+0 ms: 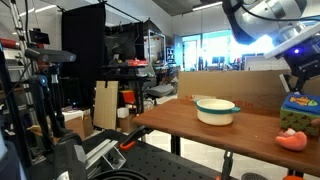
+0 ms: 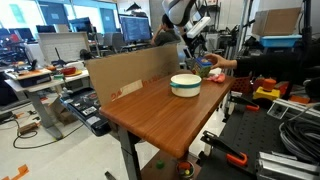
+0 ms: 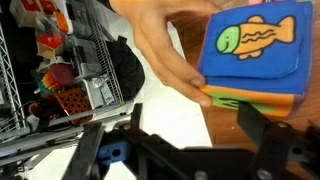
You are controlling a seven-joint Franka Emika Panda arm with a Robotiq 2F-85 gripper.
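My gripper stands open in the wrist view, its two dark fingertips apart with nothing gripped between them. Beyond them is a soft-looking block [image 3: 225, 65] with a blue face, a green and orange fish on it, and an orange lower edge. A person's hand [image 3: 158, 45] is against its left side. In exterior view 1, the colourful block [image 1: 300, 104] is at the right end of the table, beneath the arm; the fingertips are hard to make out there. A pink rounded object [image 1: 292, 140] lies in front of it.
A white bowl [image 1: 215, 116] with a green rim stands on the brown table [image 1: 180, 118], left of the block. A tan board [image 2: 130, 92] rises along the table's far side. The table's near end is clear in exterior view 2.
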